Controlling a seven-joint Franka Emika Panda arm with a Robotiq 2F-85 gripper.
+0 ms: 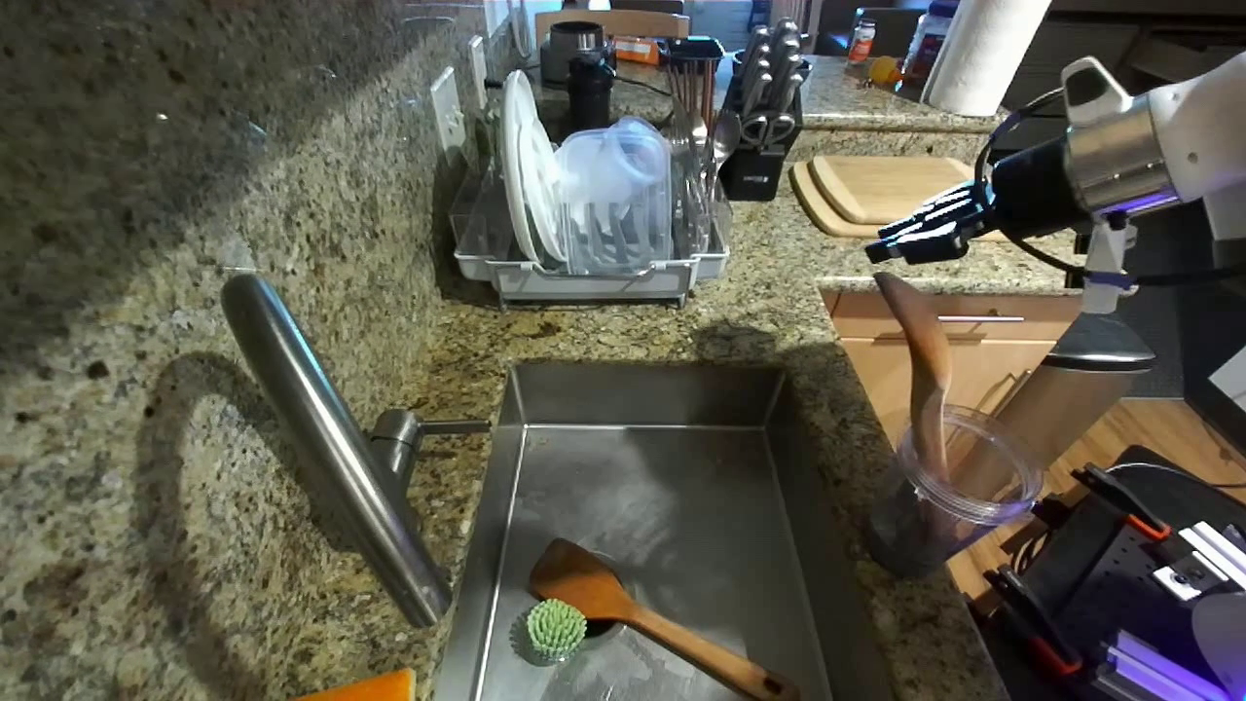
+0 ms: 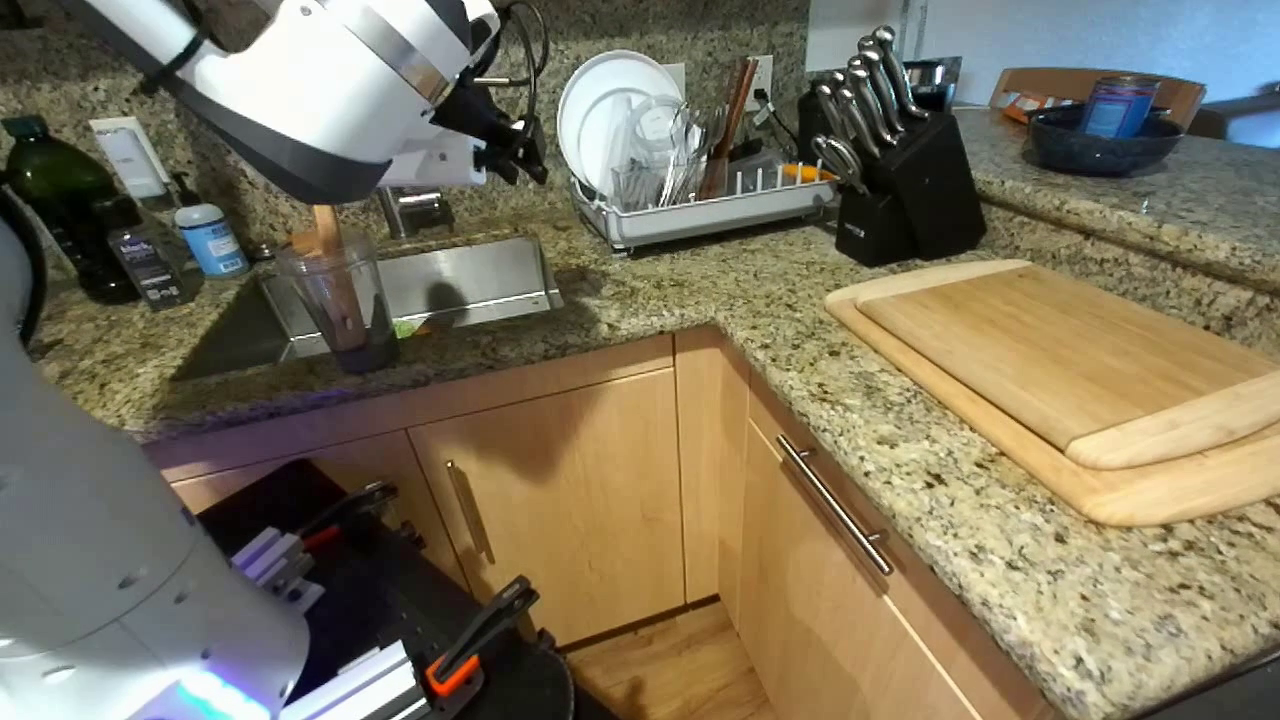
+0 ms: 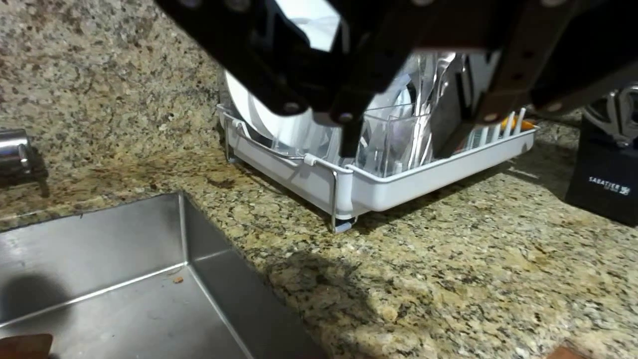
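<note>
My gripper (image 1: 899,243) hangs above the counter's corner, to the right of the sink, in exterior view 1. In the wrist view its dark fingers (image 3: 353,134) stand apart, and the dish rack shows through the gap with nothing visible between them. Seen from exterior view 2, the gripper (image 2: 518,158) is in front of the rack's left end. No bottle shows at the gripper now. A wooden spatula (image 1: 666,631) and a green scrub brush (image 1: 555,629) lie in the sink (image 1: 654,479). A clear container (image 1: 993,502) holding a wooden utensil (image 1: 926,350) stands right of the sink.
The white dish rack (image 1: 607,280) is filled with plates and cutlery behind the sink. A knife block (image 2: 918,192) and cutting boards (image 2: 1020,360) occupy the side counter. The faucet (image 1: 333,444) arches over the sink's left side. Bare counter lies around the sink's far right corner.
</note>
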